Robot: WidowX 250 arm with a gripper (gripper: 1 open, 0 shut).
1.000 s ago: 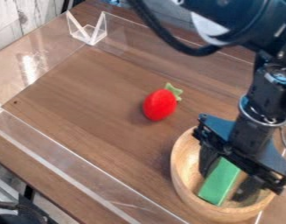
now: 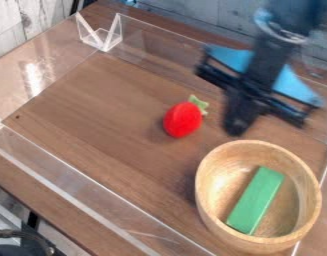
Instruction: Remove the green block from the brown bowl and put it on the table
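Note:
The green block [image 2: 255, 201] lies tilted inside the brown bowl [image 2: 207, 193], near the lower right. Above and behind the bowl's far rim hangs my gripper [image 2: 238, 124], blurred by motion. Its fingers are shut with nothing between them, and the block is well clear of them. The bowl stands upright and its inside is in plain view.
A red strawberry-like toy [image 2: 183, 120] with a green top lies on the wooden table [image 2: 106, 115], left of the gripper. Blue [image 2: 230, 58] plates on the gripper stick out on either side of the arm. Clear low walls border the table; its left is bare.
My gripper reached for the green block in the brown bowl, but its fingers closed without getting hold of it. The gripper has risen out of the bowl and moved away toward the back. The green block has stayed in the bowl and is fully uncovered now.

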